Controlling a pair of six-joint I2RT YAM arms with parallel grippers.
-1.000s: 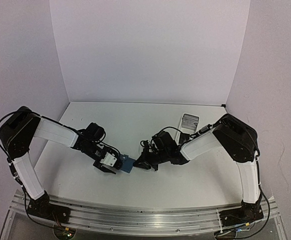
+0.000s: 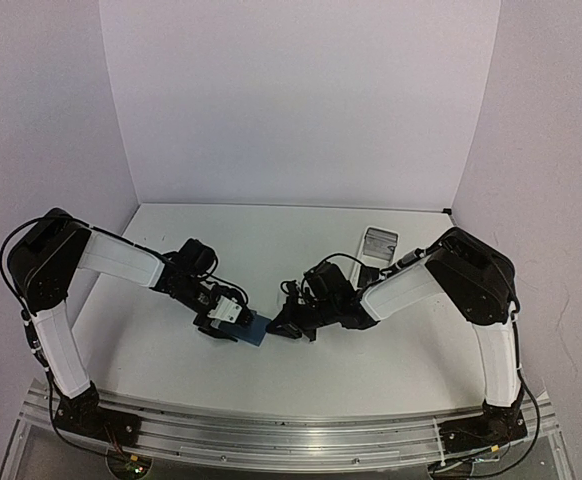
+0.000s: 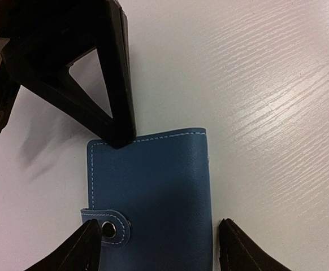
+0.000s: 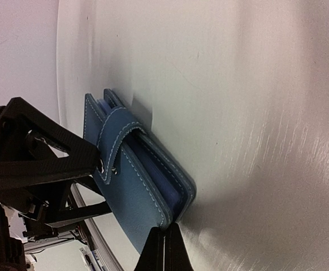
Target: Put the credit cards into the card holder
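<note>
The blue leather card holder (image 2: 255,330) lies on the table between the two arms, its white-stitched strap snapped across one side in the left wrist view. My left gripper is open, with a finger near each side of the holder (image 3: 159,186). At the opposite end, the tip of my right gripper is shut against the holder's corner (image 4: 147,197). I cannot tell whether any thin edge is between its fingers. In the right wrist view, the holder's two covers stand slightly apart, with bluish sleeves between. No loose credit card can be made out.
A small grey-and-white box (image 2: 379,243) stands at the back right, partly behind the right arm. Bare white table (image 2: 271,380) lies in front of the holder, and the back middle is clear. A metal rail (image 2: 291,428) runs along the front edge.
My left gripper has moved right and now reaches further over the card holder. The holder has stayed in place. My right arm has stayed in place.
</note>
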